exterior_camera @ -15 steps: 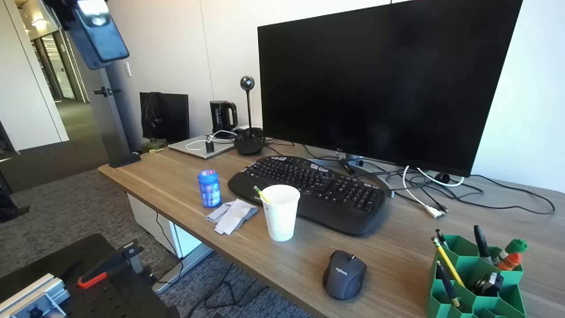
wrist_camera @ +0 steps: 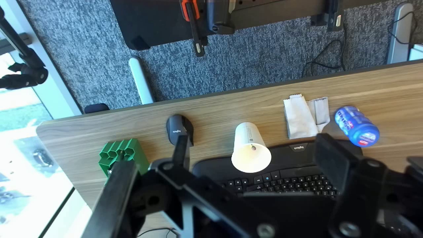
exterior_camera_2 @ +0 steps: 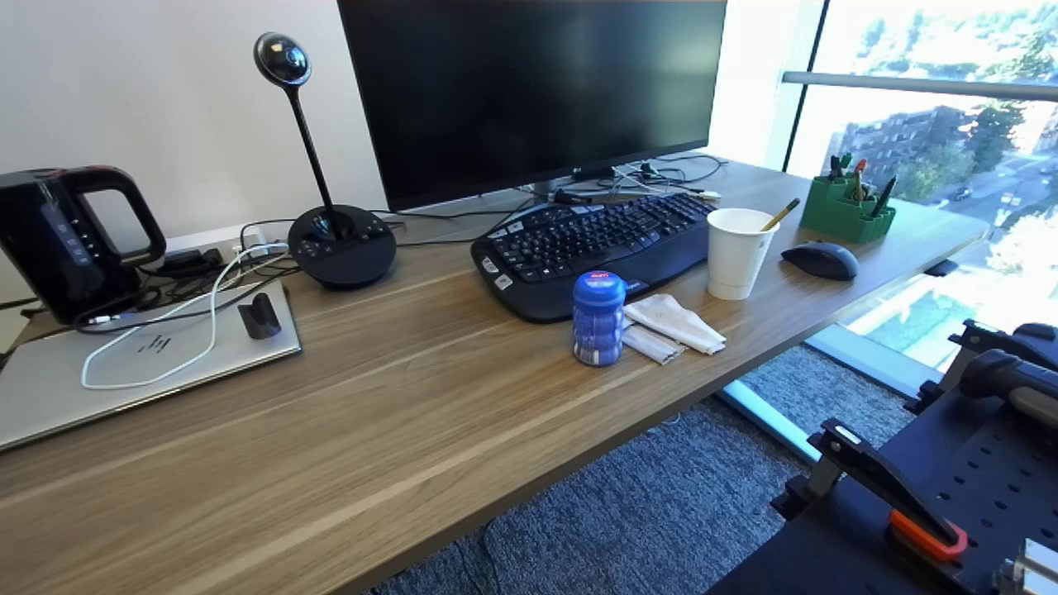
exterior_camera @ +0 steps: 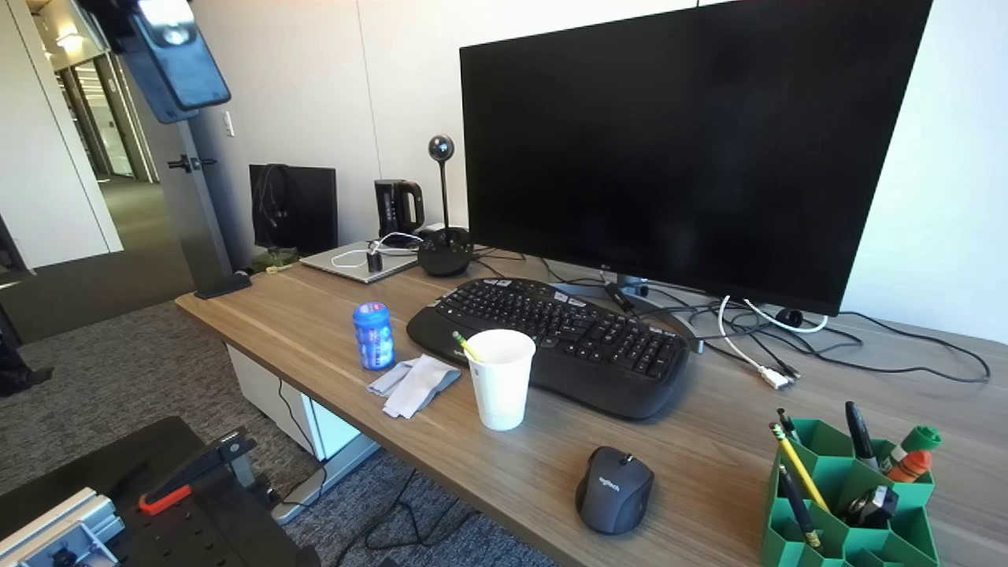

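My gripper is open, its black fingers spread wide at the bottom of the wrist view with nothing held between them. It hangs high above the desk, well clear of everything on it. A white cup (exterior_camera: 502, 379) stands upright in front of the keyboard, a pencil (exterior_camera_2: 783, 214) leaning out over its rim. Left of the cup in exterior view 1 lie folded grey cloths (exterior_camera: 416, 383), with a blue gum bottle (exterior_camera: 374, 336) upright just beyond. A green pen holder (exterior_camera_2: 845, 210) with pens, pencils and markers sits at the desk's far end in exterior view 2.
A black keyboard (exterior_camera_2: 595, 248) lies below the large monitor (exterior_camera: 680, 161). The mouse (exterior_camera: 615, 490) rests between cup and pen holder. A laptop (exterior_camera_2: 149, 347), kettle (exterior_camera_2: 74, 238) and camera stand (exterior_camera_2: 340, 243) occupy the other end. Bare desk (exterior_camera_2: 397, 436) stretches in front of them.
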